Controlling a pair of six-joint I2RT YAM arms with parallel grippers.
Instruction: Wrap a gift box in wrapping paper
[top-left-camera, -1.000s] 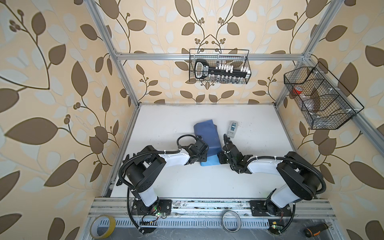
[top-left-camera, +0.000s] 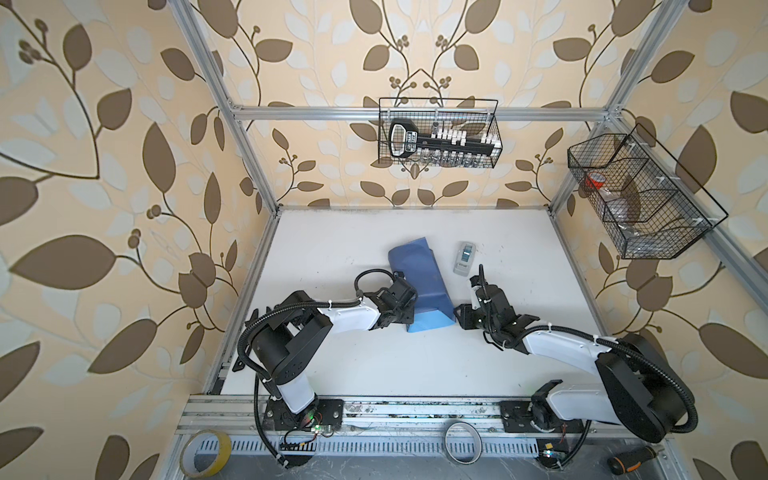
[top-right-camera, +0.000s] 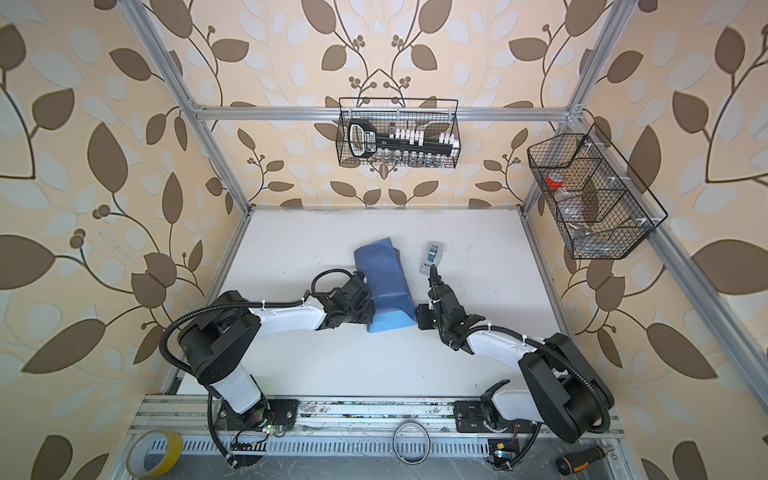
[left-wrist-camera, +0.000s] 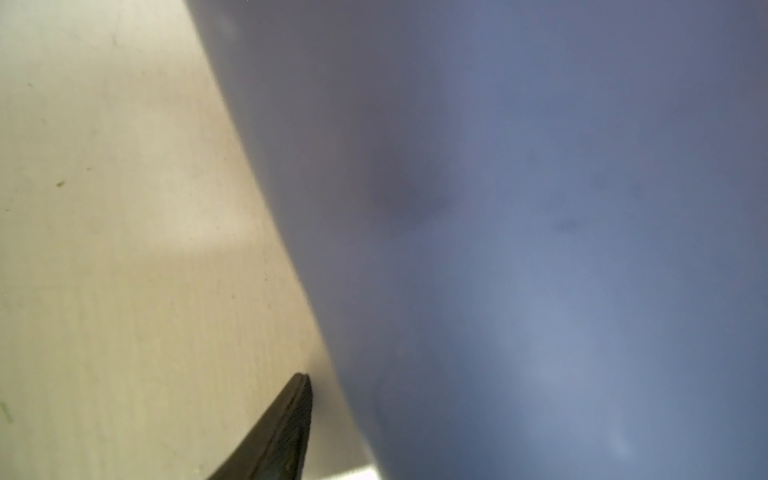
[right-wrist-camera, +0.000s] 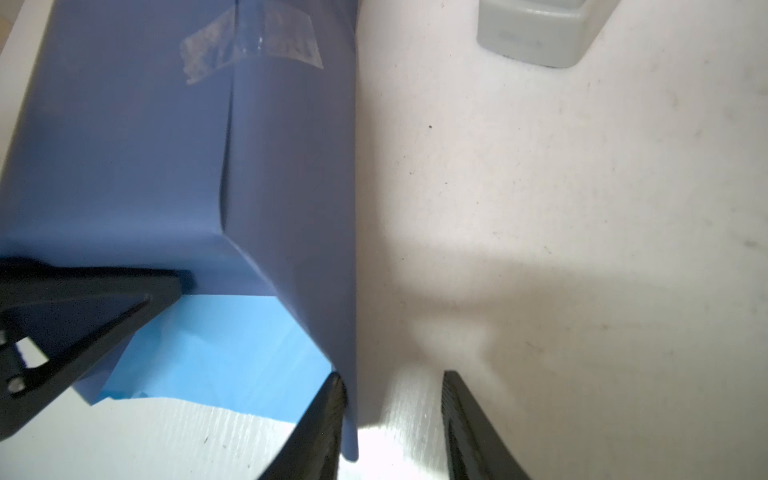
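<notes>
The gift package (top-left-camera: 420, 272), wrapped in dark blue paper, lies mid-table with clear tape (right-wrist-camera: 248, 44) on its top. At its near end, the paper's light blue inner side (right-wrist-camera: 216, 352) shows in the right wrist view, and the right side flap (right-wrist-camera: 296, 216) extends past the box. My left gripper (top-left-camera: 412, 314) is at the near left of the package; one finger (right-wrist-camera: 152, 292) presses against its end. My right gripper stands open at the flap's near tip, its left finger beside the paper edge. The left gripper's other finger (left-wrist-camera: 280, 432) sits left of the paper.
A small grey device (top-left-camera: 465, 258) lies right of the package's far half. Wire baskets (top-left-camera: 440, 133) hang on the back and right walls. White table (top-left-camera: 320, 240) is bare around the package except for a small grey device to its right.
My right gripper has moved right, away from the package's near end. The package's near end has shifted slightly right and its right flap now sticks out. My left arm looks still.
</notes>
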